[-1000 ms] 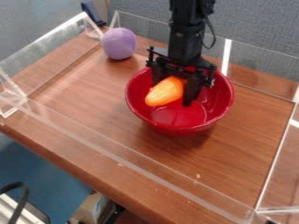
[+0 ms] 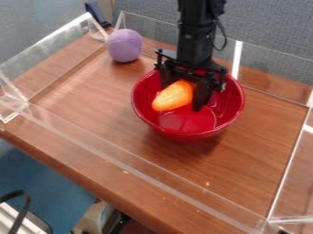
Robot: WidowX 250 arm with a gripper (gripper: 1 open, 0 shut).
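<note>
A red bowl (image 2: 184, 122) sits on the wooden table in the middle-right of the camera view. Down inside it is an orange carrot-like object (image 2: 173, 96), lying tilted at the bowl's left part. My black gripper (image 2: 186, 84) reaches into the bowl from above, its fingers around the back end of the orange object; whether they are closed on it is hard to see.
A purple ball (image 2: 124, 45) rests on the table at the back left. Clear plastic walls (image 2: 279, 219) edge the wooden tabletop (image 2: 98, 119), which is bare in front and to the left of the bowl. Bits of other items show off the table at lower left.
</note>
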